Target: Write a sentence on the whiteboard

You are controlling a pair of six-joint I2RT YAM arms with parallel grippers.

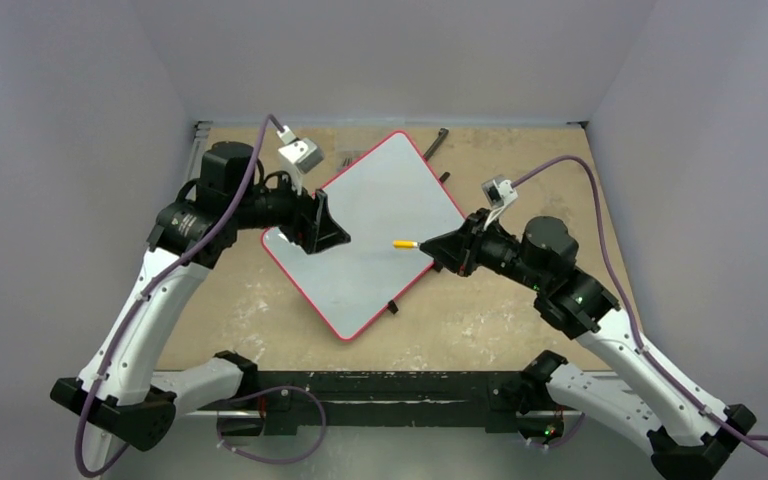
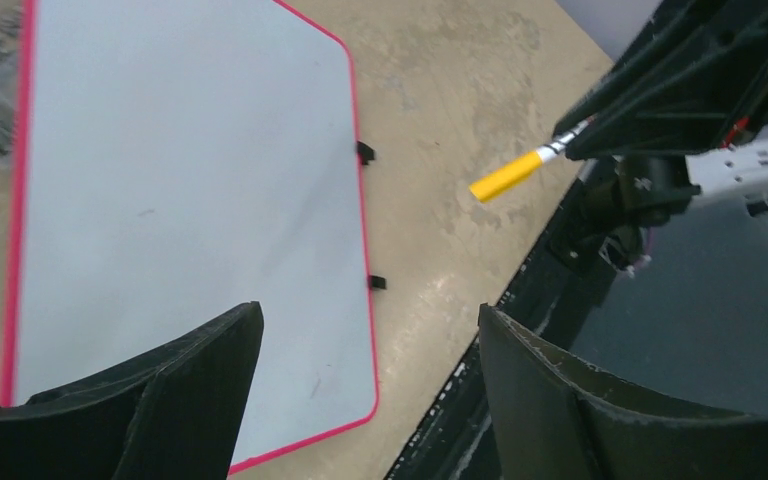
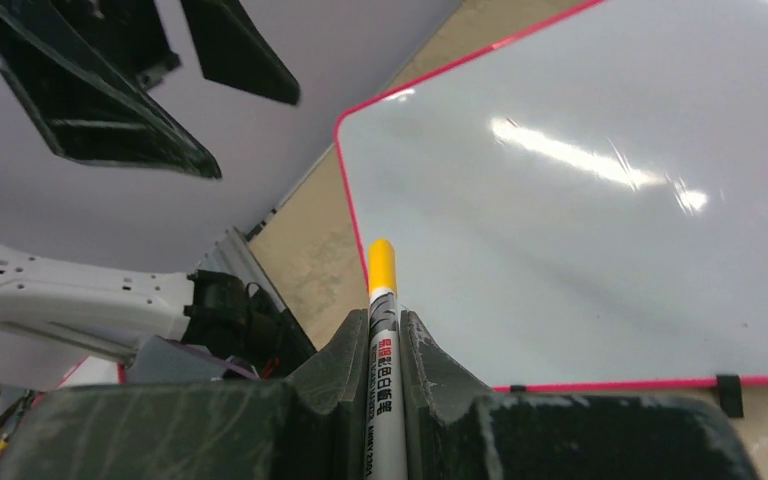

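The whiteboard [image 1: 370, 220], blank and red-rimmed, lies turned at an angle on the table. A marker [image 3: 384, 400] with a yellow end is clasped in my right gripper, which is shut on its white body. In the top view the marker's yellow end [image 1: 405, 244] points left over the board, toward my left gripper [image 1: 335, 240]. That left gripper is apart from the marker and part open; its two fingers [image 2: 195, 385] are spread with nothing between them. Seen from the left wrist, the marker [image 2: 520, 172] is beyond the fingertips, to the upper right.
Black clips [image 1: 392, 307] sit along the board's lower right edge. A dark tool [image 1: 436, 143] lies behind the board, and small items [image 1: 348, 160] rest at its upper left, partly hidden. Bare table [image 1: 540, 170] stretches to the right.
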